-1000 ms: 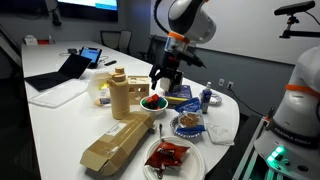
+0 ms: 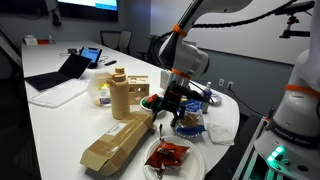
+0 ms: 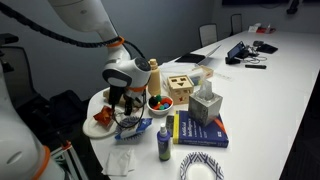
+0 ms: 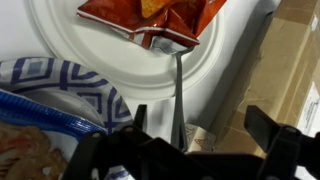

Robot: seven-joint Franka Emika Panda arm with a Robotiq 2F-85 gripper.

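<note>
My gripper (image 2: 168, 112) is low over the table, pointing down, with open fingers and nothing held. In the wrist view its fingers (image 4: 265, 130) stand on either side of a thin dark utensil (image 4: 178, 105), whose lower end widens; I cannot tell if the two touch. The utensil's other end rests at the rim of a white plate (image 4: 75, 62). On that plate lies a red shiny packet (image 4: 150, 20). A long cardboard box (image 4: 260, 75) lies to the right in the wrist view.
A blue packet (image 2: 190, 128) lies on a patterned plate close to the gripper. A brown bottle (image 2: 120, 95), a wooden box (image 3: 182, 88) and a bowl of colourful items (image 3: 160, 102) stand nearby. Another patterned plate (image 3: 202, 158) and a blue bottle (image 3: 164, 142) are farther off.
The arm has come down and toward the plate with the red packet, now hiding part of the bowl in exterior view 1. The objects look unmoved.
</note>
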